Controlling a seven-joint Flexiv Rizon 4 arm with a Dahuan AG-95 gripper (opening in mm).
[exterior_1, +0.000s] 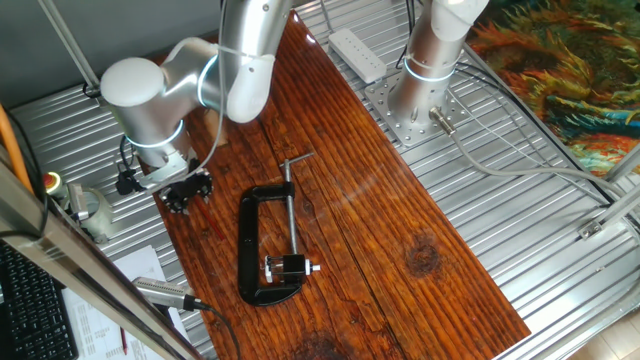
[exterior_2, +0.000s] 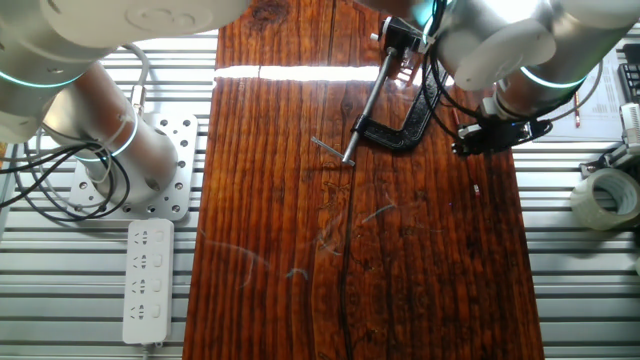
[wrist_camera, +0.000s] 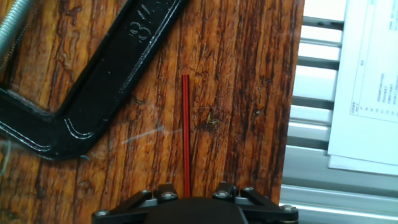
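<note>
In the wrist view, a thin dark red stick runs down the picture, its near end passing into the gap between the fingers of my gripper. The fingers stand apart, with bare wood visible on both sides of the stick, so my gripper is open. From exterior view 1, the gripper is low over the left edge of the wooden board, and the red stick shows faintly beside it. To its right lies a black C-clamp, apart from the gripper. The fingertips' exact height above the wood cannot be told.
The wooden board is clear right of the clamp. Off its left edge are a tape roll, papers and a cabled metal cylinder. A power strip sits near the arm's base.
</note>
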